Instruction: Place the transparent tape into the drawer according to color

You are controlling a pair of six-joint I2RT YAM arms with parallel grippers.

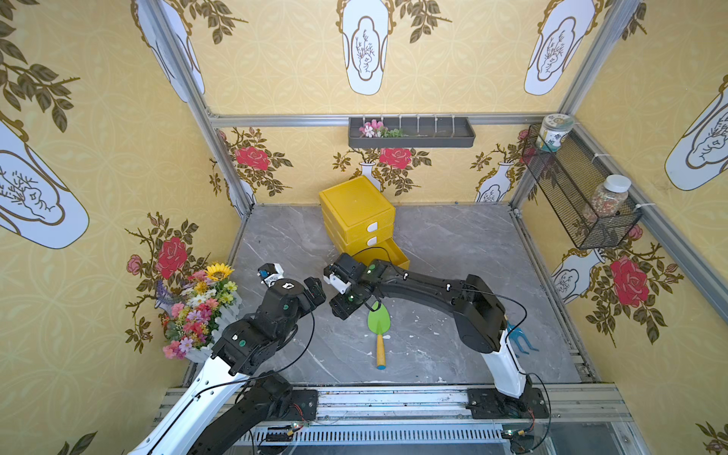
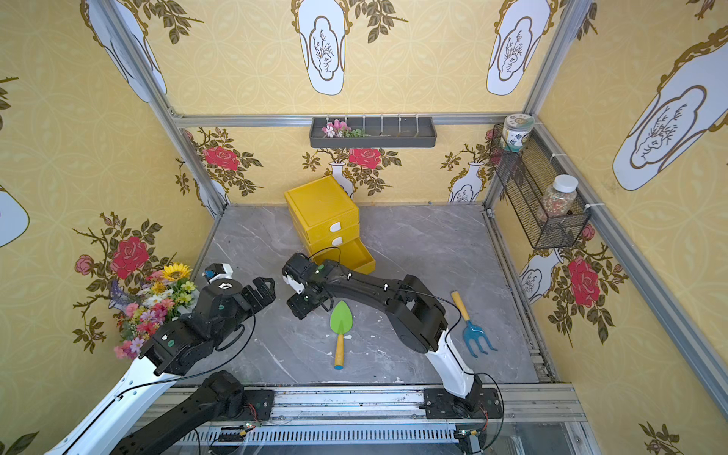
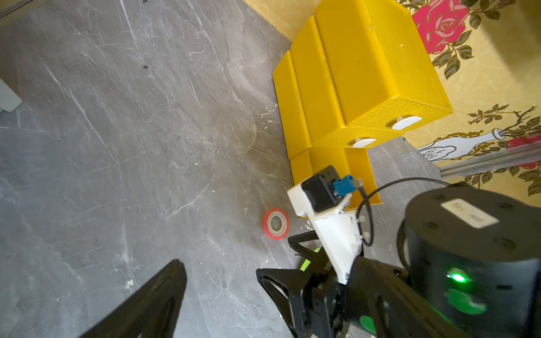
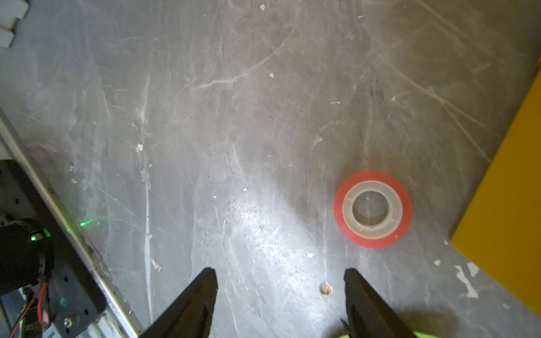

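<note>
The tape roll [image 4: 373, 238], red outside with a pale core, lies flat on the grey table. In the left wrist view the tape [image 3: 267, 224] sits just outside the pulled-out bottom drawer [image 3: 357, 160] of the yellow cabinet; in the top views the right arm hides it. My right gripper is over the table, its fingers apart and empty, with the tape ahead and to the right of its gap in its wrist view. Left of it, my left gripper [image 1: 312, 292] stands open above the table, nothing between its fingers.
A green trowel [image 1: 379, 318] lies in front of the right gripper. A blue hand fork [image 2: 474, 336] is at the right, and a flower bunch [image 1: 198, 314] at the left edge. The table's back right is clear.
</note>
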